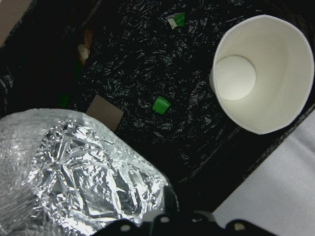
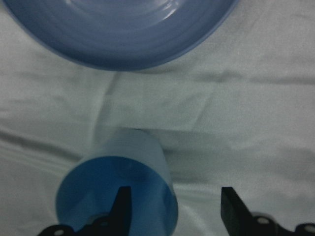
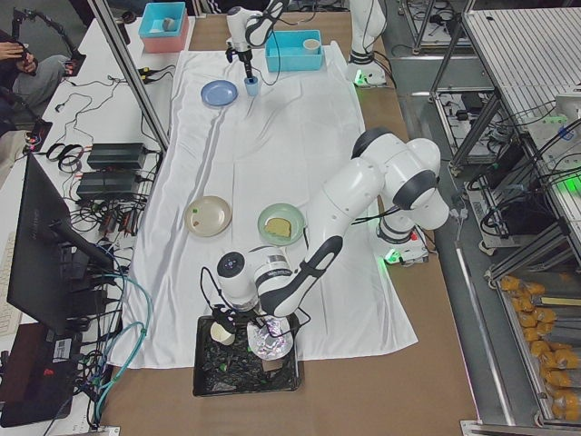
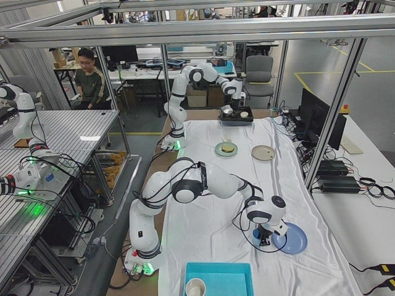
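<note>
A crumpled silver foil item (image 1: 83, 167) hangs over the black-lined tray (image 3: 204, 377) in my left gripper (image 3: 245, 322), which is shut on it; its fingertips are hidden. A white paper cup (image 1: 273, 73) and small scraps lie in that tray. At the other end, my right gripper is open around the near wall of a blue cup (image 2: 133, 145), one finger over its inside and the other outside. A blue plate (image 2: 123, 54) lies beside the cup.
A beige plate (image 3: 209, 216) and a green plate (image 3: 272, 211) with a yellow sponge-like item (image 3: 279, 227) lie mid-cloth. A turquoise bin (image 4: 234, 274) holding a white cup (image 4: 195, 287) stands near the right arm. The cloth between is mostly clear.
</note>
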